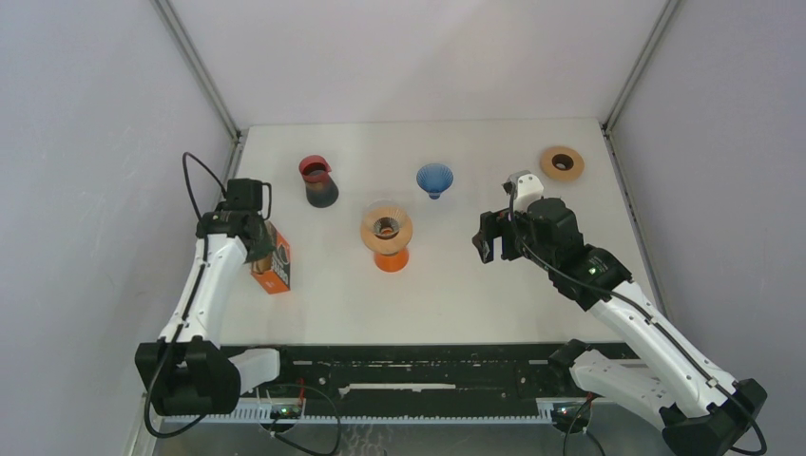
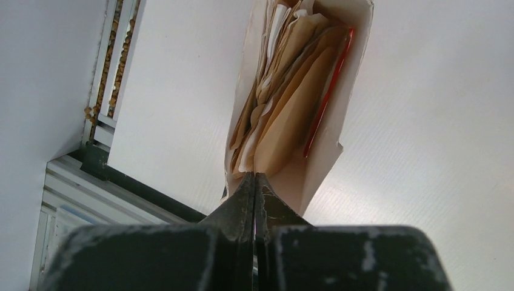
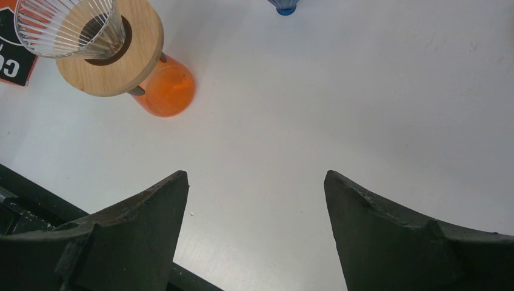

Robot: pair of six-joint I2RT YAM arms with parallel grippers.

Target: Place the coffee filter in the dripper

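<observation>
In the left wrist view, several brown paper coffee filters (image 2: 297, 106) stand with some white ones inside the open box (image 2: 357, 66). My left gripper is shut, its tips together over the box opening, by the lower edge of one brown filter. Whether that thin paper is pinched between them I cannot make out. The clear ribbed dripper (image 3: 66, 30) sits in a wooden collar (image 1: 400, 220) over an orange base (image 1: 391, 261) at mid-table. Well to its right, my right gripper is open above bare table, empty.
A red and black pitcher (image 1: 318, 180) stands at the back left. Behind and right of the dripper is a blue cone (image 1: 434, 179). Another wooden ring (image 1: 549, 163) lies far right. The front centre of the table (image 1: 456, 304) is free.
</observation>
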